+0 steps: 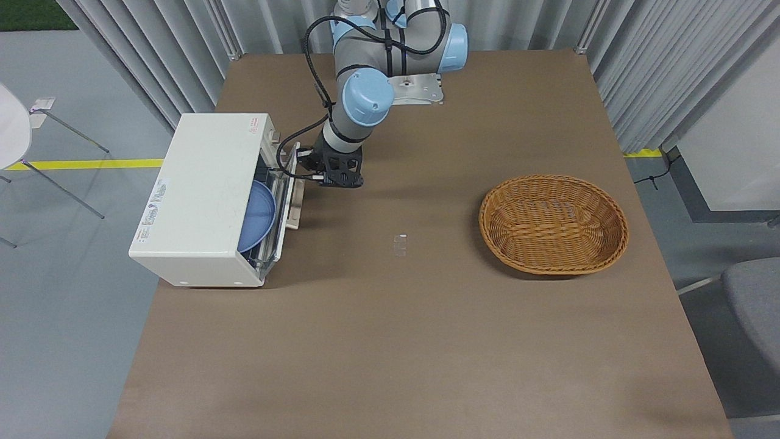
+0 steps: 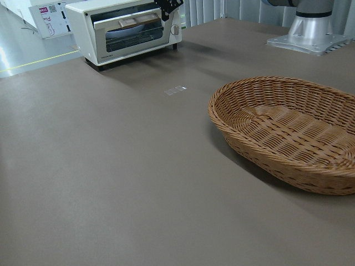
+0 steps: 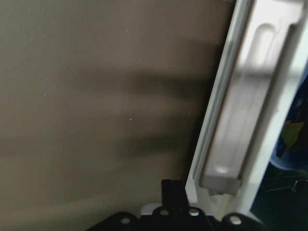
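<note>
A white toaster oven [image 1: 195, 201] lies on the left of the table, its glass door [image 2: 136, 40] partly open. A blue plate [image 1: 254, 218] shows inside. My gripper is above the door by its handle [image 3: 245, 110], in the front view at the oven's front. In the wrist view the black fingertips look closed together, with nothing seen between them. A green and brown item lies on the blue plate at the right edge of that view, too blurred to name.
An oval wicker basket [image 1: 553, 227] stands on the right of the table [image 1: 417, 344]. The middle and front of the table are clear. The arm's mounting plate [image 2: 308, 43] is at the back.
</note>
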